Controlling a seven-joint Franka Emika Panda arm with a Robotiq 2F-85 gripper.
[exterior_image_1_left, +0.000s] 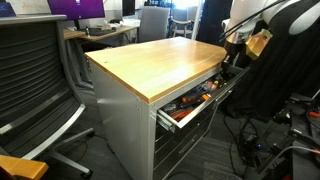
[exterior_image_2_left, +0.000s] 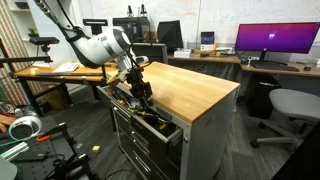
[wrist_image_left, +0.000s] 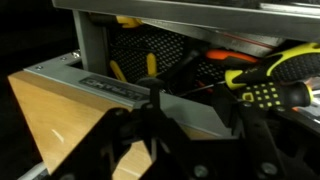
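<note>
My gripper hangs over the edge of an open top drawer (exterior_image_1_left: 190, 113), at its far end in the first exterior view. In the wrist view its dark fingers stand apart, with the cabinet's grey edge running beneath and between them. Whether they touch the edge cannot be told. Inside the drawer lie a yellow-and-black screwdriver (wrist_image_left: 272, 69), another yellow-and-black handle (wrist_image_left: 275, 95) and a yellow-handled tool (wrist_image_left: 118, 70). In the second exterior view the gripper (exterior_image_2_left: 146, 103) is small and dark above the drawer.
The wooden cabinet top (exterior_image_1_left: 150, 66) is bare. More drawers (exterior_image_2_left: 143, 150) below are shut. An office chair (exterior_image_1_left: 40, 75) stands beside the cabinet, and cables lie on the dark floor. The drawer's near end is clear of the arm.
</note>
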